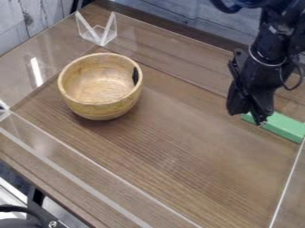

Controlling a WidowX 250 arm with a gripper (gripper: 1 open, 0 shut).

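The black robot gripper (238, 105) points down over the right side of the wooden table, its tips just left of a green block (279, 126) that lies near the right edge. The gripper looks shut, with nothing visible between its fingers. The arm hides part of what is behind it.
A round wooden bowl (100, 105) sits on the left of the table (155, 169). A small clear plastic stand (98, 28) stands at the back left. The middle and front of the table are clear.
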